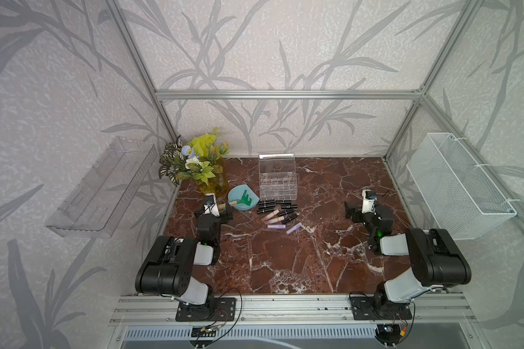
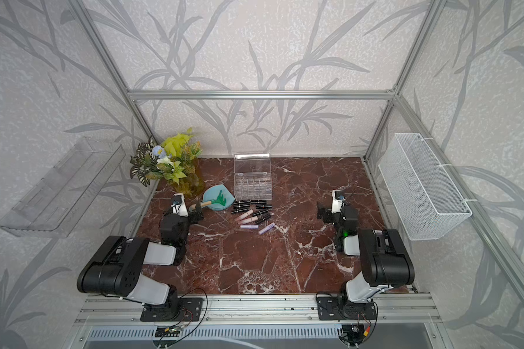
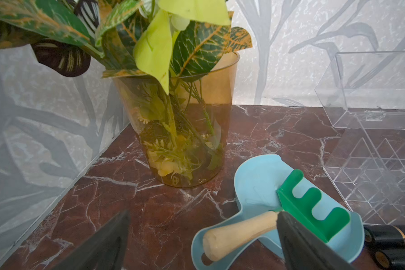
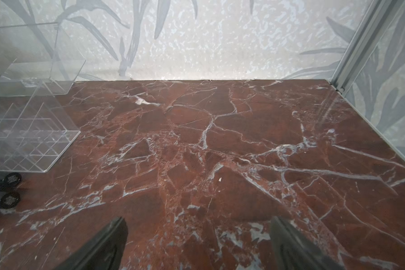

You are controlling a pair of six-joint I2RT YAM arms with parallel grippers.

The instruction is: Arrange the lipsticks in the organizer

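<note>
A clear acrylic organizer (image 1: 277,185) with its lid raised stands at the back middle, its grid showing no lipsticks inside. Several lipsticks (image 1: 272,215), black, pink and lilac, lie loose on the table in front of it; black ones (image 3: 392,236) also show at the right edge of the left wrist view. My left gripper is open, left of the lipsticks, with nothing held. My right gripper stands open over bare table to the right of them, nothing between its fingers.
A light blue dustpan (image 3: 261,180) with a green wooden-handled rake lies beside my left gripper. A vase of plants (image 1: 212,183) stands at back left. Baskets hang on both side walls. The marble table (image 4: 234,135) is clear at right and front middle.
</note>
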